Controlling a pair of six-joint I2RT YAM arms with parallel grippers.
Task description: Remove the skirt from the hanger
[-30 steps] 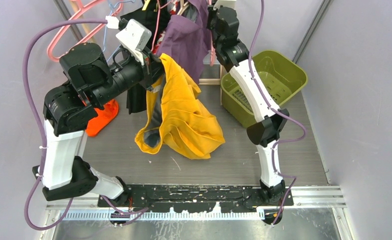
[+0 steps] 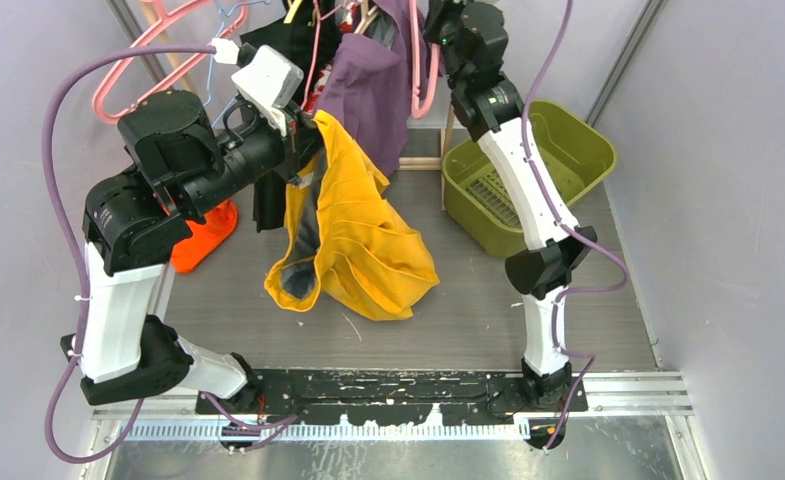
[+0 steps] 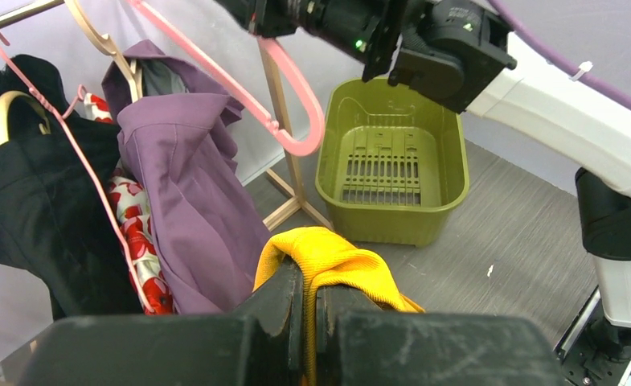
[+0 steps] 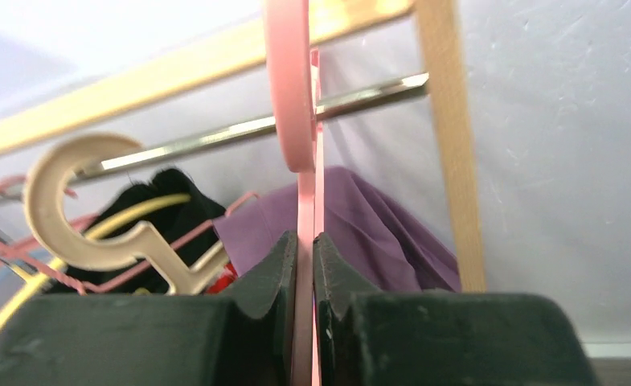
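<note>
A yellow skirt [image 2: 368, 240] with a grey lining hangs down from my left gripper [image 2: 306, 150], clear of any hanger. In the left wrist view the cloth of the skirt [image 3: 336, 257] is pinched between the shut fingers. My right gripper is shut on a pink hanger [image 4: 305, 201], which stands upright beside the metal rail [image 4: 376, 96]. Seen from the left wrist, that pink hanger [image 3: 296, 88] carries no garment. Its hook's contact with the rail is hard to tell.
A purple garment [image 3: 187, 169], a black one [image 3: 38, 201] and several hangers crowd the rack to the left. An olive-green basket [image 2: 478, 215] stands on the floor at right, empty. An orange cloth [image 2: 208, 238] lies at left.
The right gripper has moved a little to the right with the pink hanger, which now shows more fully. The left arm stays nearly still; the skirt sways slightly.
</note>
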